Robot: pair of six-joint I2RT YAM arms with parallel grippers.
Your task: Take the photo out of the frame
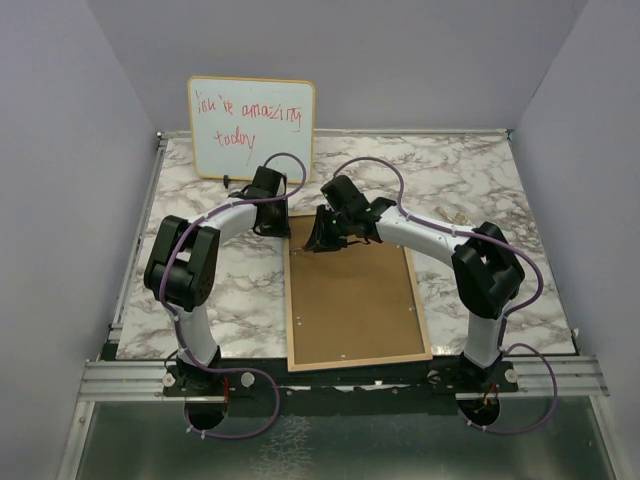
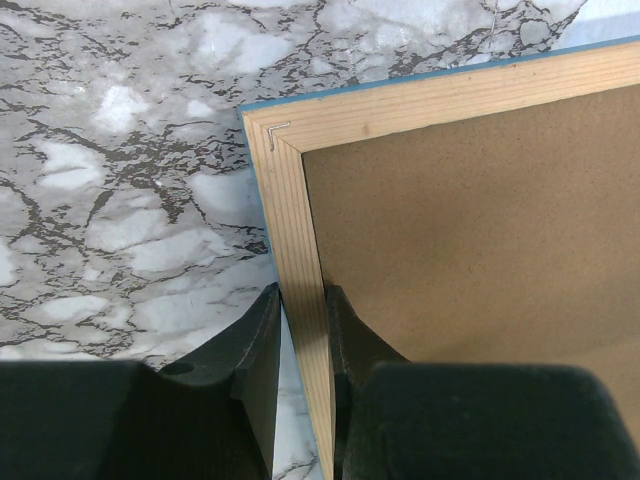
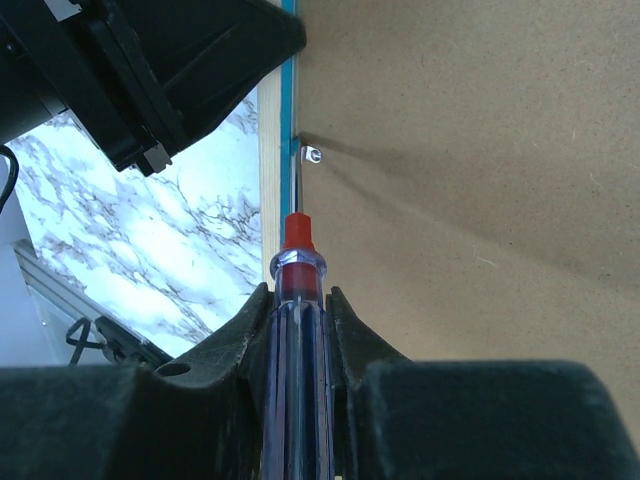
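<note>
The wooden picture frame (image 1: 291, 320) lies face down, its brown backing board (image 1: 355, 300) still inside. My left gripper is shut on the frame's side bar (image 2: 288, 215), a little below a corner. In the right wrist view, my right gripper is shut on a screwdriver (image 3: 297, 345) with a clear handle and red collar. Its metal shaft (image 3: 297, 185) reaches down to the frame's inner edge, right beside a small metal tab (image 3: 313, 154). Whether the tip sits under that tab cannot be made out.
Several other small tabs dot the frame's inner edges. A whiteboard (image 1: 250, 130) with red writing stands at the back left. My left gripper's dark body (image 3: 190, 60) is close to the screwdriver. Marble table (image 1: 470, 180) is bare around the frame, except for a few small pieces to its right.
</note>
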